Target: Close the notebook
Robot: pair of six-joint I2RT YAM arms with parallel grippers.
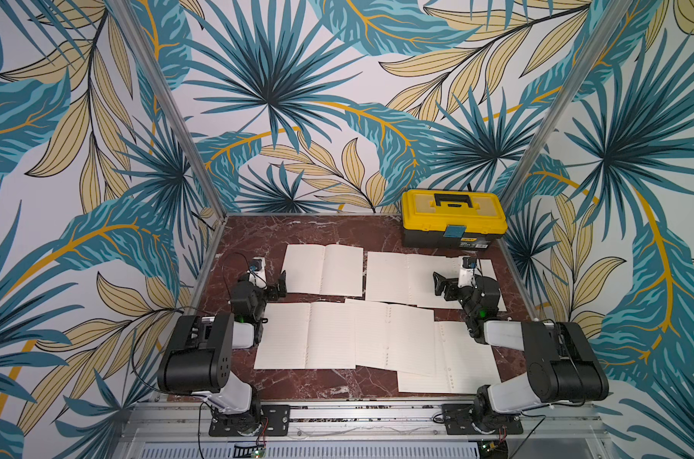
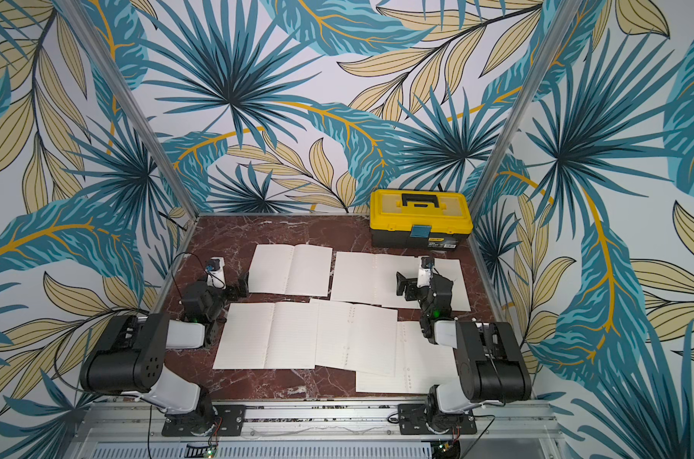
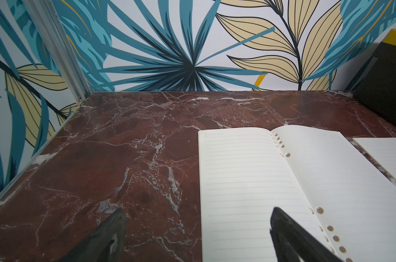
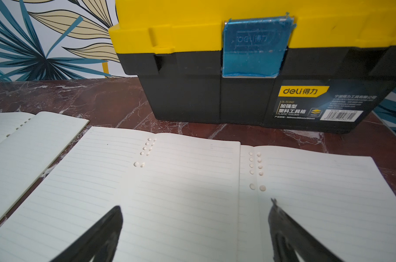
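Several white lined notebooks lie spread open on the dark red marble table. In the back row are a left notebook and a right notebook; the latter overlaps another open one at its right. Nearer the front are a left notebook, a middle notebook and a right notebook partly under the middle one. My left gripper is open and empty above the table, beside the back-left notebook. Over the back-right notebooks my right gripper stands open, nothing between its fingers.
A yellow and black toolbox stands at the back right, close behind the notebooks. Bare marble stretches along the left side and the back-left corner. Metal rails frame the table's sides.
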